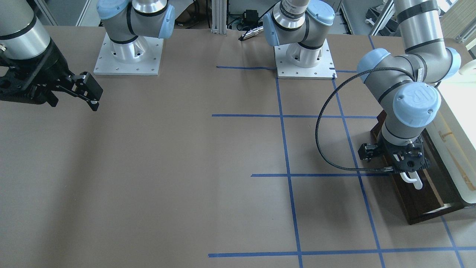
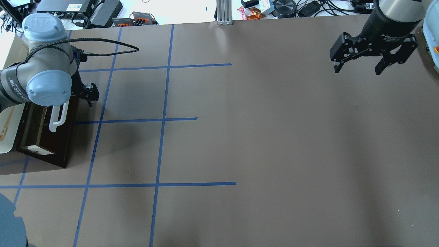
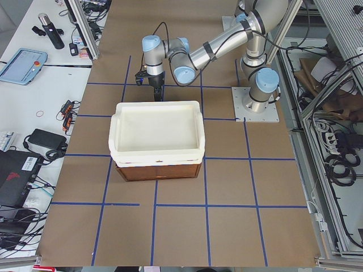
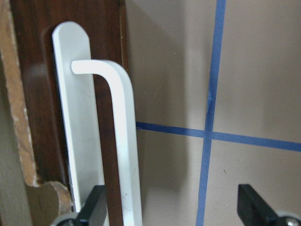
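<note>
A dark wooden box (image 1: 410, 203) with a cream top (image 3: 157, 133) stands at the right in the front view. A white bar handle (image 4: 127, 155) on a white plate (image 4: 70, 94) runs along its dark face. My gripper is over that handle, its two black fingertips wide apart at the bottom of the wrist view, the handle lying between them toward the left finger. In the top view the gripper is at the box's side, partly hidden by the arm.
A second black gripper (image 2: 370, 49) hangs at the other side of the table. More arm bases (image 1: 303, 67) stand at the back. The taped floor (image 1: 223, 178) beside the box is clear. A cable loops from my wrist.
</note>
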